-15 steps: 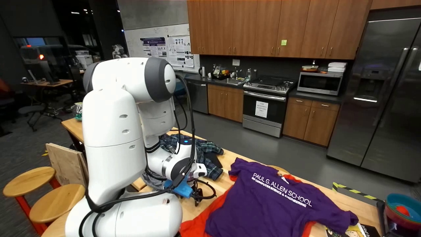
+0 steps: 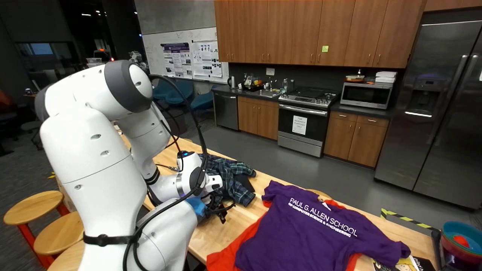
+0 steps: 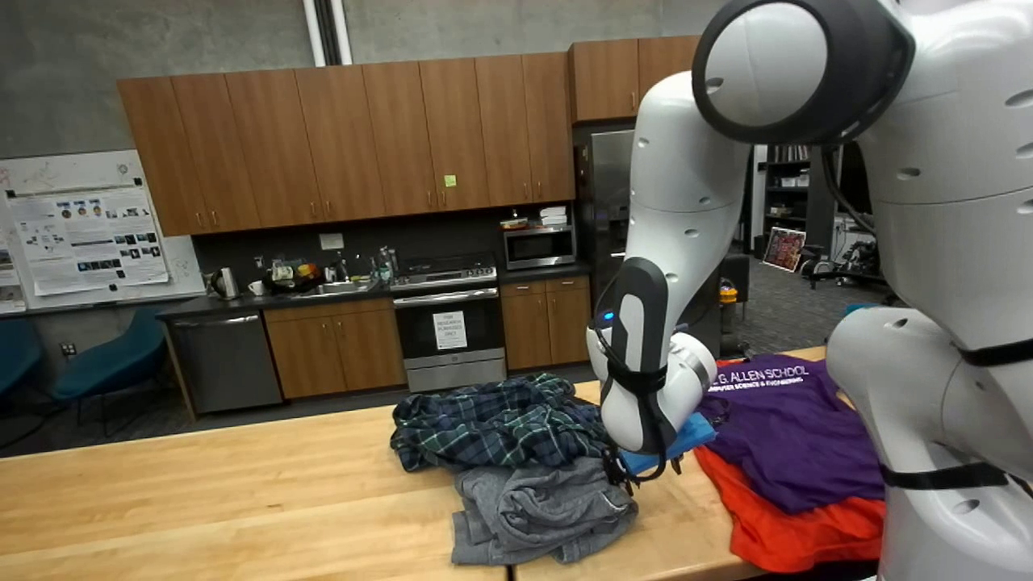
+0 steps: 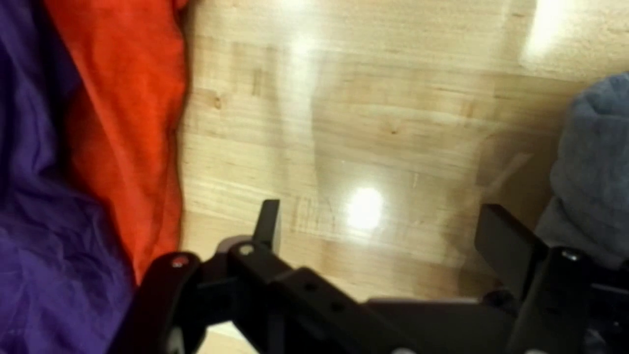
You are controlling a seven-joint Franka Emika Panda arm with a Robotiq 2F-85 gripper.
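Observation:
My gripper is open in the wrist view, its two dark fingers wide apart over bare wood with nothing between them. A grey garment (image 4: 595, 171) lies close beside the right finger; in exterior view 2 it is a crumpled heap (image 3: 542, 508) next to the gripper. Behind it lies a green and navy plaid shirt (image 3: 494, 421). On the other side, a purple T-shirt (image 2: 311, 230) with white lettering is spread over a red-orange garment (image 2: 246, 241). The fingertips are hard to make out in both exterior views.
The wooden table (image 3: 223, 503) has a wide clear stretch left of the clothes in exterior view 2. Stacked bowls (image 2: 463, 241) stand at the right end in exterior view 1, near some printed papers (image 2: 404, 264). Stools (image 2: 34, 207) stand beside the table.
In exterior view 1 the arm has swung left, carrying the gripper a little left and away from the purple T-shirt. The purple and red-orange clothes look unmoved.

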